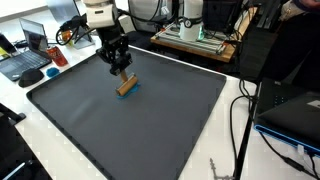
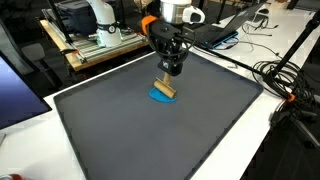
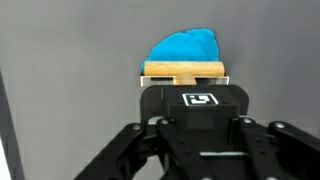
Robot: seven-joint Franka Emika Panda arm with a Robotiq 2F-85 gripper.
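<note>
A wooden T-shaped tool, with a round bar (image 3: 185,69) across its lower end, hangs from my gripper; the fingers are shut on its stem. Against the blue piece (image 3: 188,46), which looks like a cloth or soft patch on the dark tabletop, the bar covers the near part in the wrist view. In exterior view 2 the tool's bar (image 2: 165,89) lies across the blue piece (image 2: 158,97), at or just above it; I cannot tell whether they touch. Exterior view 1 has my gripper (image 1: 123,70) pointing down above the bar (image 1: 127,85).
Bare dark tabletop (image 1: 150,125) spreads around the tool on all sides. Toward the back left in exterior view 1 are a laptop (image 1: 35,38) and a red object (image 1: 57,57). Cables (image 2: 285,85) lie beyond the table edge in exterior view 2.
</note>
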